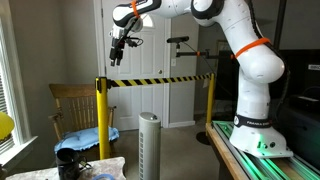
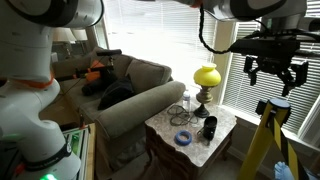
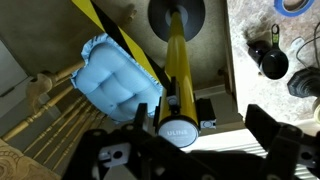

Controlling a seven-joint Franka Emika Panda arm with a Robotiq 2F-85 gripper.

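Observation:
My gripper stands open, with nothing held between its fingers. In the wrist view, the grey round cap of a yellow post (image 3: 178, 130) appears between the spread black fingers, below them. From exterior view 1, the gripper (image 1: 114, 58) hangs high in front of the white door, above the level of the post top. In exterior view 2, the gripper (image 2: 273, 72) is above the capped yellow post (image 2: 262, 135), apart from it. A black-and-yellow belt (image 1: 165, 81) stretches from this post to another.
A wooden chair with a blue cushion (image 3: 112, 78) stands beside the post. On the patterned table are a black mug (image 2: 209, 127), a blue tape roll (image 2: 183, 138), a cable and a yellow lamp (image 2: 206, 77). A grey cylinder (image 1: 149, 145) stands in front of the belt.

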